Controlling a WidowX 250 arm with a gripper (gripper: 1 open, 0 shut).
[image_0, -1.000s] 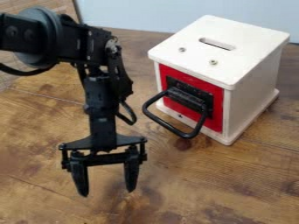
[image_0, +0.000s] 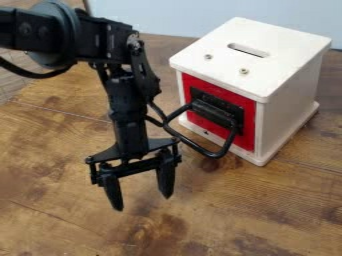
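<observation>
My black gripper (image_0: 140, 185) points down at the left of centre, its two fingers apart with nothing between them, above the wooden floor or tabletop. To its right stands a white wooden box (image_0: 261, 50) with a slot and two screws on top and a red front panel (image_0: 193, 85). A black fitting with a looped handle (image_0: 219, 152) sticks out from that panel, the loop to the right of and slightly above my fingers.
The brown wood surface (image_0: 254, 220) is clear in front of the box and at the lower left. A white wall or board runs along the back.
My gripper has moved a little to the right, and its fingers are about as far apart as a second ago. The box looks unmoved.
</observation>
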